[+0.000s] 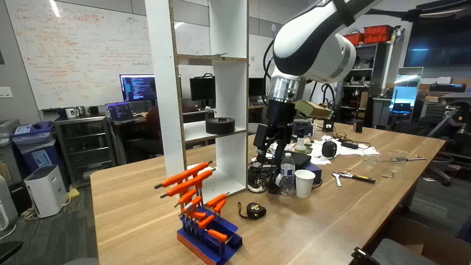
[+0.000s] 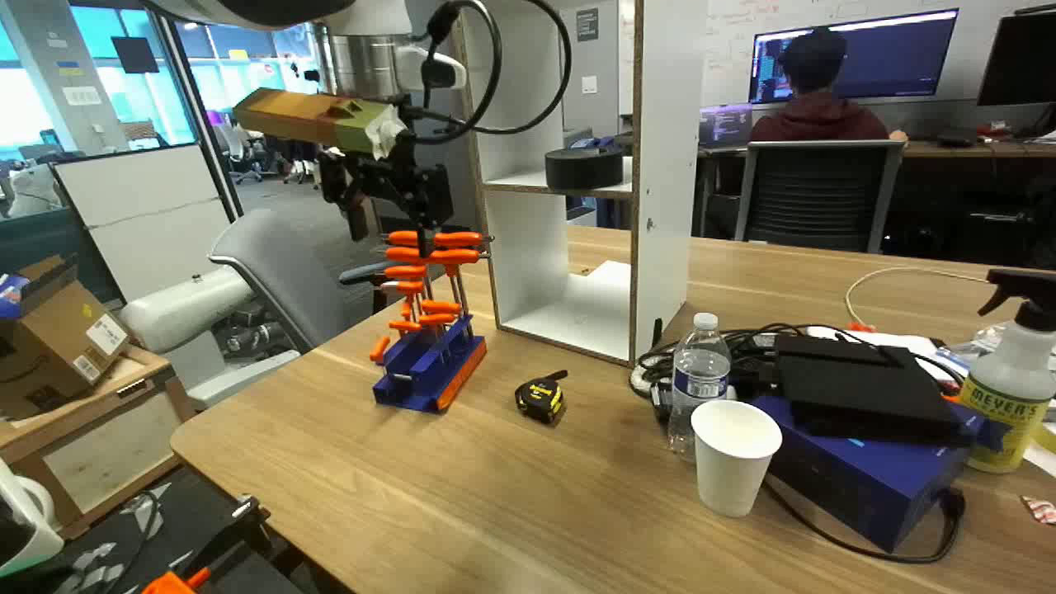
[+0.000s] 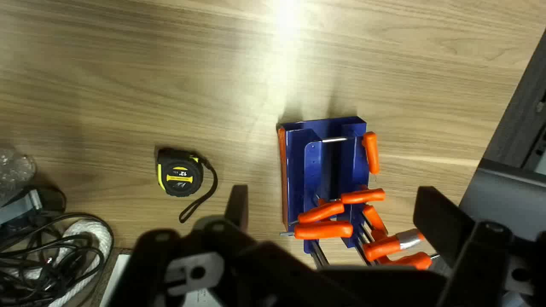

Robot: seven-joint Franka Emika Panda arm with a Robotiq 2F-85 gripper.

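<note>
My gripper is open and points down, its two fingers wide apart with nothing held between them. Below it in the wrist view is a blue metal stand point(image 3: 295, 169) full of orange-handled hex keys point(image 3: 323, 230); their lower part is hidden by the gripper body. A black and yellow tape measure point(image 3: 180, 174) with a wrist strap lies on the table to the right of the stand. In exterior view 2 the gripper point(image 2: 391, 233) appears high over the table, close to the tops of the hex keys point(image 2: 432, 256) in the picture.
A white shelf unit point(image 2: 661, 198) with a black tape roll point(image 2: 584, 168) stands behind the tape measure. A water bottle point(image 2: 700, 381), a paper cup point(image 2: 733, 460), cables and a blue box point(image 2: 851, 475) crowd one side. The table's front point(image 2: 436, 485) is bare.
</note>
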